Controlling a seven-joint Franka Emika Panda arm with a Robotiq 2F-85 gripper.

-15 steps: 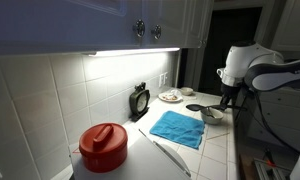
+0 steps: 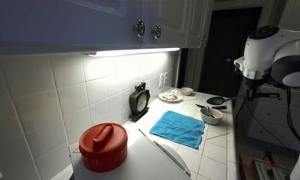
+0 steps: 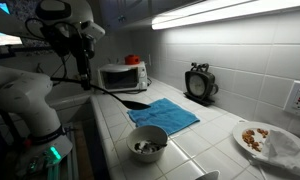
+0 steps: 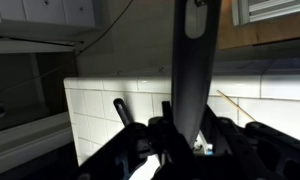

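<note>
My gripper (image 3: 82,78) is shut on the handle of a black spatula (image 3: 132,103). In exterior view 2 the tool slants across the counter's near side, its broad head above and left of a white bowl (image 3: 147,148). Its dark shaft (image 4: 193,65) runs upward from between the fingers in the wrist view, hiding part of the scene. Exterior view 1 has the spatula head (image 2: 217,100) just above the bowl (image 2: 211,118) in the image. Something dark lies inside the bowl, too small to identify.
A blue towel (image 3: 158,117) lies flat on the white counter. Beyond it stand a black appliance (image 3: 199,83) and a toaster oven (image 3: 123,79). A plate of food (image 3: 254,138) sits near the wall. In exterior view 1, a red pot (image 2: 104,147) stands in the foreground.
The arm has risen and moved to the right in exterior view 1. The spatula has gone with it, its head shifting rightward and slightly up. Bowl and towel look unmoved.
</note>
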